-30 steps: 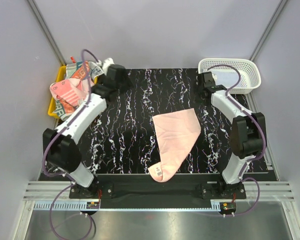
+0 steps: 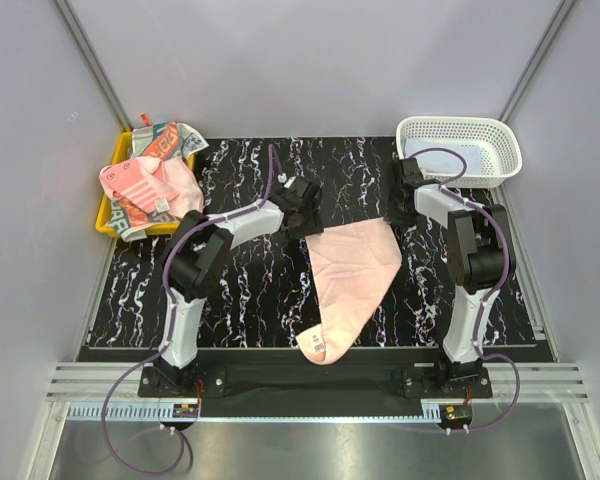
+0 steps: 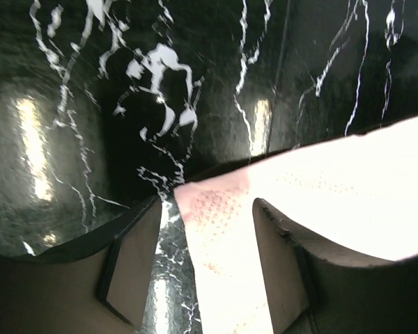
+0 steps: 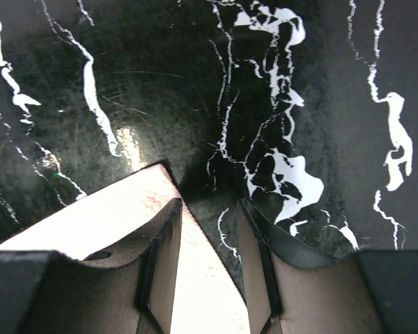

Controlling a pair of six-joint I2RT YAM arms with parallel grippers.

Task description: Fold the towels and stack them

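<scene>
A pale pink towel (image 2: 350, 275) lies spread on the black marbled table, its near end folded over with a white tag and hanging at the front edge. My left gripper is part open at the towel's far left corner, its fingers on either side of that corner. At the far right corner stands my right gripper, also part open; the towel's right edge (image 4: 195, 229) runs between its fingers. Neither gripper is closed on the cloth.
A yellow basket (image 2: 104, 212) heaped with pink, white and patterned towels (image 2: 152, 185) stands at the back left. The white basket (image 2: 510, 150) is at the back right. Bare table (image 2: 250, 300) lies left of the towel.
My left arm has swung from beside the yellow basket rightward to the towel's far left corner. The right gripper has come slightly nearer to the far right corner. The towel lies still.
</scene>
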